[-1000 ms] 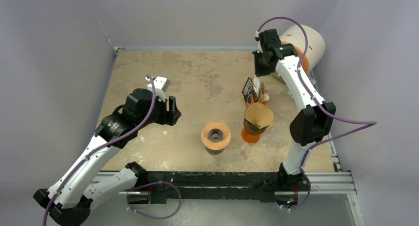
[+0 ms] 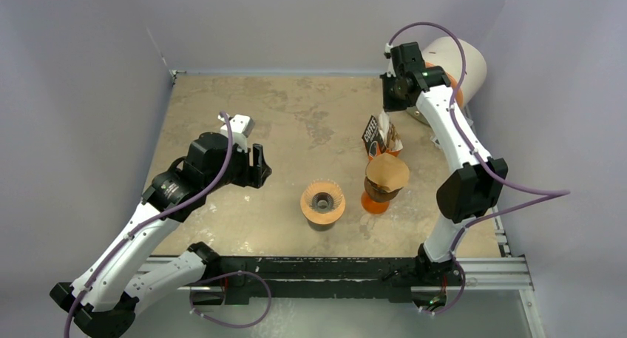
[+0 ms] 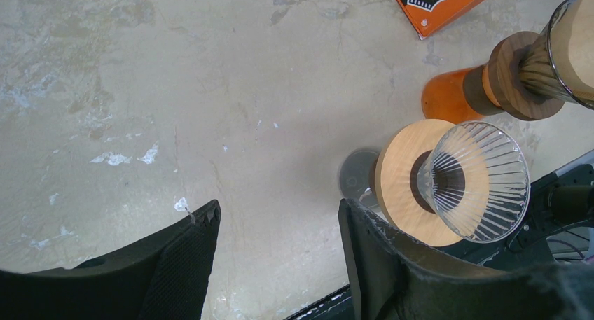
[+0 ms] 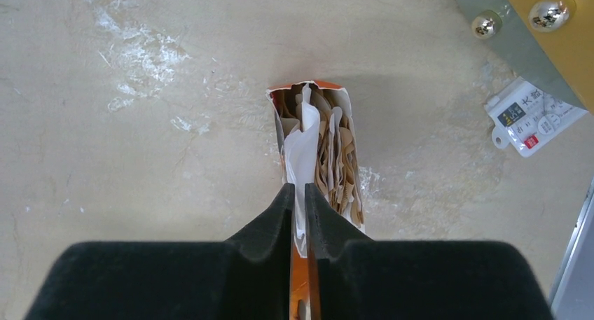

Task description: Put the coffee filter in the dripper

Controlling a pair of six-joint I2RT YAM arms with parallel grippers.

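Observation:
A glass dripper (image 2: 322, 201) on a wooden base, with no filter visible inside, stands front centre. Right of it a second dripper holds a brown filter (image 2: 387, 172) above an orange base. The coffee filter box (image 4: 350, 159), packed with white and brown filters (image 4: 302, 152), stands at the back right. My right gripper hangs over it, fingers close together with a narrow gap; whether anything is between them is unclear. My left gripper stands open over bare table at the left, nothing between its fingers.
A white cylindrical machine (image 2: 466, 64) is at the back right, with a small white packet (image 4: 532, 117) beside it. The table's left and back centre are clear.
My right arm has shifted slightly to the right and back since a second ago. The left arm and the objects are unchanged.

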